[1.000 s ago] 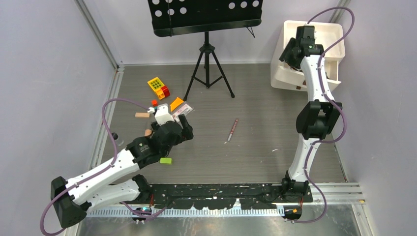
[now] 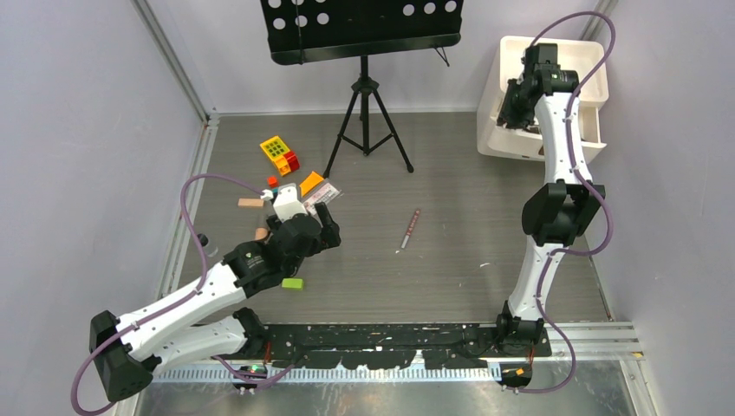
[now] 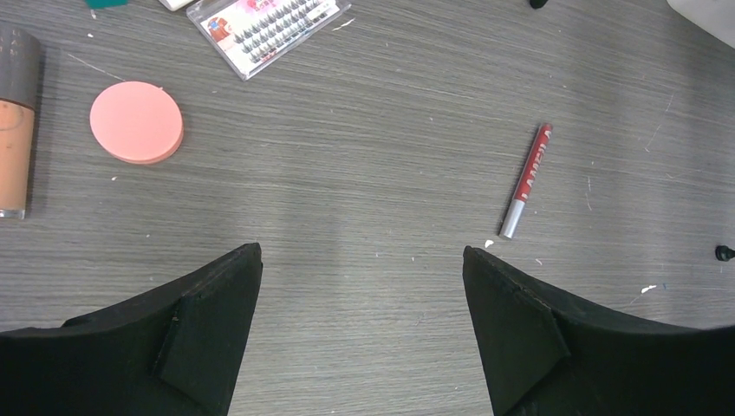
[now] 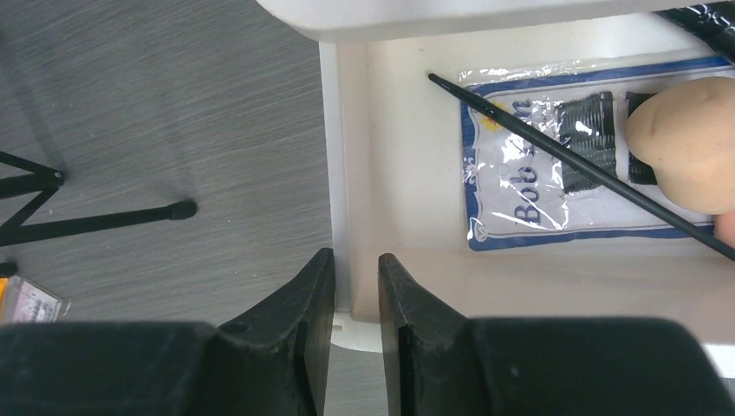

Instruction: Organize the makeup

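A white drawer box (image 2: 490,130) stands at the back right. In the right wrist view its pulled-out drawer holds a Bob pin packet (image 4: 507,204), a black pencil (image 4: 563,154) and a beige sponge (image 4: 685,130). My right gripper straddles the drawer's near left wall, its fingers closed on it. My left gripper hangs open over the floor, empty. Below it are a red pencil (image 3: 529,178), a pink round compact (image 3: 136,121), a tube (image 3: 13,156) and a lash tray (image 3: 269,30).
A black music stand (image 2: 364,130) stands at the back middle. Toy blocks (image 2: 277,154) and a green block (image 2: 292,283) lie on the left side. The floor between centre and right is mostly clear.
My right gripper has shifted slightly to the right and toward the front at the drawer box. The left arm is almost unchanged.
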